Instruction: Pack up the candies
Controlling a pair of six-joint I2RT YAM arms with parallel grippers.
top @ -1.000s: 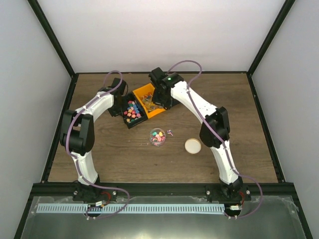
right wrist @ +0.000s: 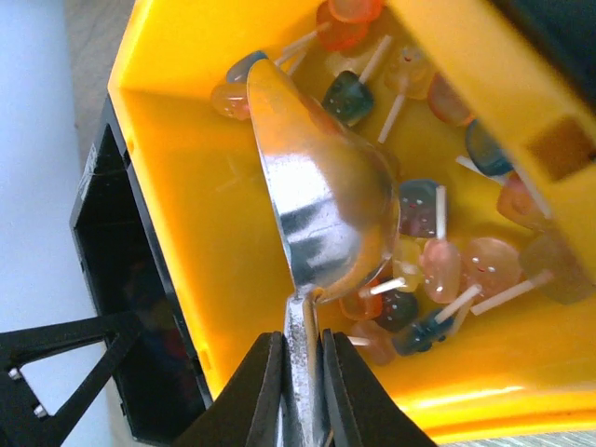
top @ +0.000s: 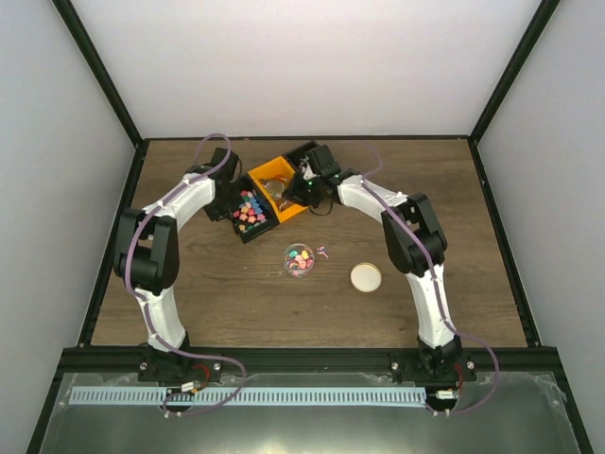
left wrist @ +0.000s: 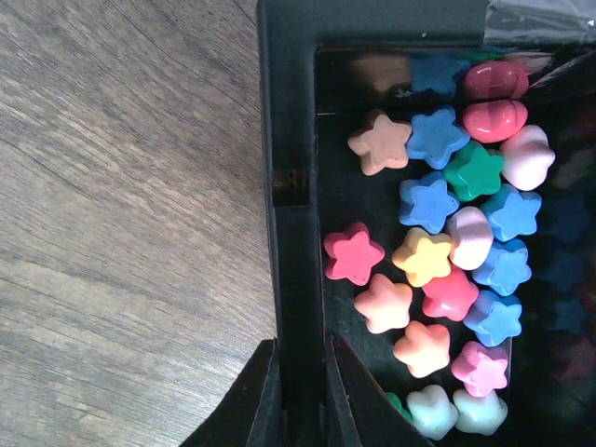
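My left gripper is shut on the wall of the black bin [left wrist: 291, 256], which holds several star and bean candies [left wrist: 426, 261]. Beside that bin stands the yellow bin [right wrist: 177, 223], with lollipop candies [right wrist: 484, 265] on its floor. Inside it a metal scoop [right wrist: 326, 186] lies low over the floor, its handle between the fingers of my right gripper, which is shut. The scoop's bowl shows silvery-grey and some yellow reflections, and no candy can be made out in it. A clear round jar [top: 299, 259] with several candies stands in front of the bins.
One lollipop [top: 322, 252] lies on the table right of the jar. A pale round lid [top: 366, 277] sits farther right. Another black bin [right wrist: 140, 307] adjoins the yellow one. The front and right of the table are clear.
The right arm has shifted a little right and toward the front, its wrist now lower and angled differently, and the scoop has swung within the yellow bin. The left arm has kept still.
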